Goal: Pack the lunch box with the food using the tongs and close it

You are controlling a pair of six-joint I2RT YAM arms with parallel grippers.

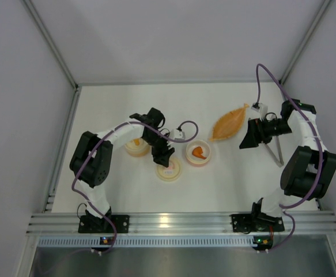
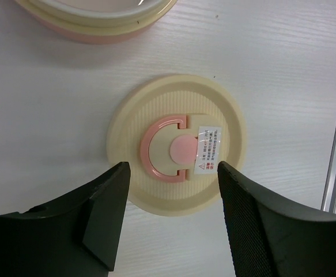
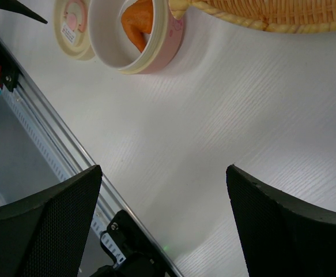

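Observation:
A round cream lid (image 1: 168,172) with a pink handle lies on the table; in the left wrist view it (image 2: 176,199) fills the middle. My left gripper (image 1: 162,153) is open just above it, fingers either side of its lower half. Right of it, a pink-and-cream bowl (image 1: 197,161) holds an orange drumstick-like piece (image 3: 138,23). Another container (image 1: 134,149) with yellow contents is partly under the left arm. My right gripper (image 1: 253,133) hangs open and empty over the table's right side.
A leaf-shaped woven basket (image 1: 228,122) lies at back right. A pair of long thin tongs lies by the right arm. The table (image 1: 222,184) is clear at the front and back; metal rails edge it.

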